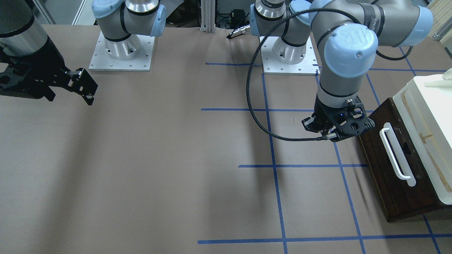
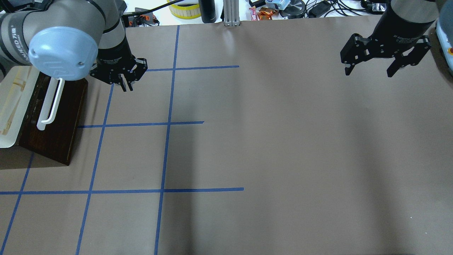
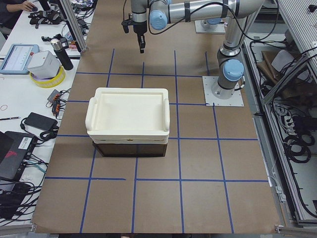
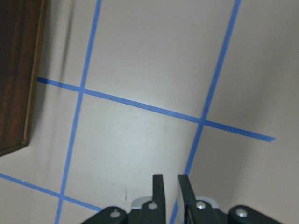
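Observation:
My gripper (image 2: pixel 126 85) hangs raised over the gridded table, off the handle side of a dark brown cabinet (image 1: pixel 377 161) with a white handle (image 1: pixel 396 154) and a white open-topped box (image 3: pixel 128 111) on it. In the left wrist view, its two fingers (image 4: pixel 158 191) point down at bare table with a narrow gap between them and nothing seen held, and the cabinet's brown edge (image 4: pixel 16 79) is at upper left. The cabinet is closed on the side that shows.
A second arm's black gripper (image 2: pixel 369 59) is at the other side of the table. The two arms' own bases stand along the far edge in the front view. The middle of the table (image 2: pixel 276 140) is clear.

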